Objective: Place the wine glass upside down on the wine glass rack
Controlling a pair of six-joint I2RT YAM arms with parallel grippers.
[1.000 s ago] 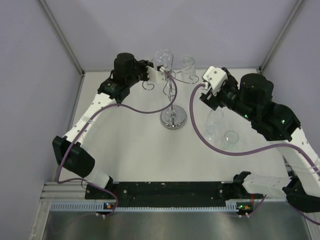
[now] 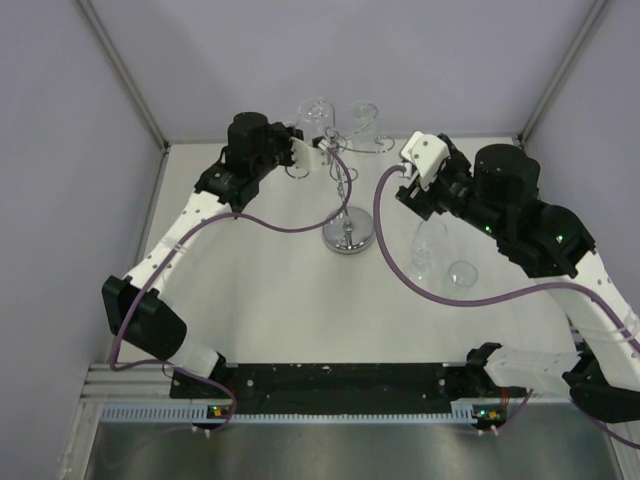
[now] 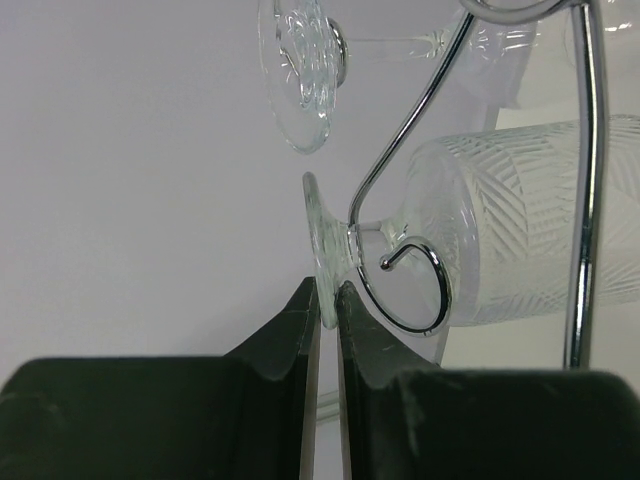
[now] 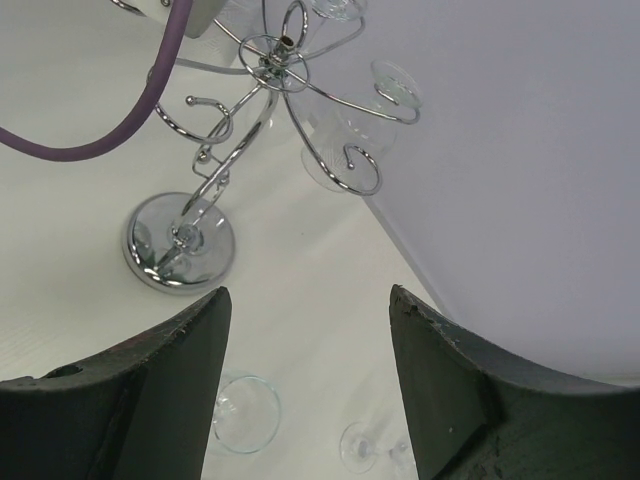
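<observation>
In the left wrist view, a clear wine glass (image 3: 470, 225) with a cut pattern hangs by its stem in a curled hook of the chrome wine glass rack (image 3: 585, 200). My left gripper has its fingers close together on the edge of this glass's foot. In the top view the left gripper's tips are hard to make out beside the rack (image 2: 348, 230). A second hanging glass (image 3: 300, 70) shows its foot farther up. My right gripper is open, empty, and off to the rack's right.
Two more clear glasses, one tall (image 2: 428, 245) and one beside it (image 2: 462, 274), are on the white table below the right arm. Purple tubes (image 2: 270, 228) loop from both arms. Open table lies at the front left.
The rack's top and its hanging glasses have shifted slightly to the left. My right arm has moved a little left, while my left arm has barely moved.
</observation>
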